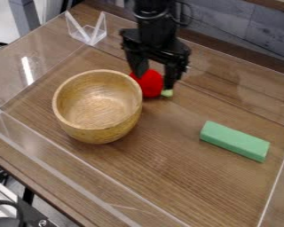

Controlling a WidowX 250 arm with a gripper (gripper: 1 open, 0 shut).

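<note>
My gripper (156, 64) hangs in the upper middle, open, its dark fingers spread over a red object (149, 86) with a small green tip, which is partly hidden by the fingers. The red object rests on the wooden table (156, 177) just behind a large tan wooden bowl (97, 115).
A light green bar (234, 141) lies on the right side. A small clear object (86, 27) stands at the back left. The front and back right of the table are clear.
</note>
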